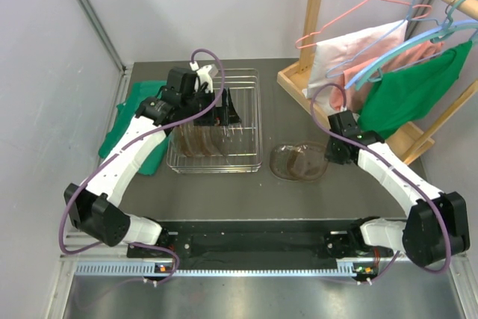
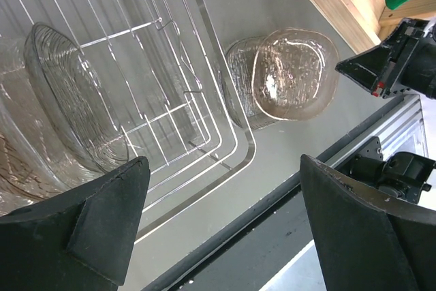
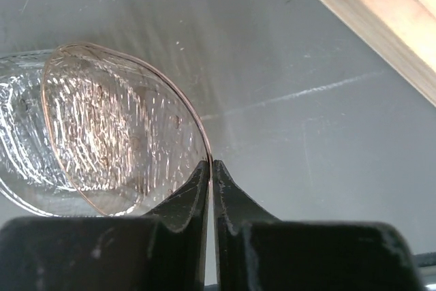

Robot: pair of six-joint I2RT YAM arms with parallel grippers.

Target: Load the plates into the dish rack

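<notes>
Two clear brownish plates lie overlapping on the grey table right of the dish rack [image 1: 260, 121]. The upper plate [image 3: 129, 127] reaches to the right over the lower plate [image 3: 20, 131] and looks slightly tilted. My right gripper is shut on the upper plate's right rim, fingertips together at its edge. Above the rack, my left gripper stands open with nothing between its fingers. Several clear plates [image 2: 65, 100] stand on edge in the rack's near left part; in the top view the left arm partly covers that area.
A wooden hanger stand [image 1: 299, 84] with hangers and a green cloth [image 1: 418, 87] rises close behind my right gripper. Left of the rack lies another green cloth [image 1: 149, 156]. The table in front of the plates is bare.
</notes>
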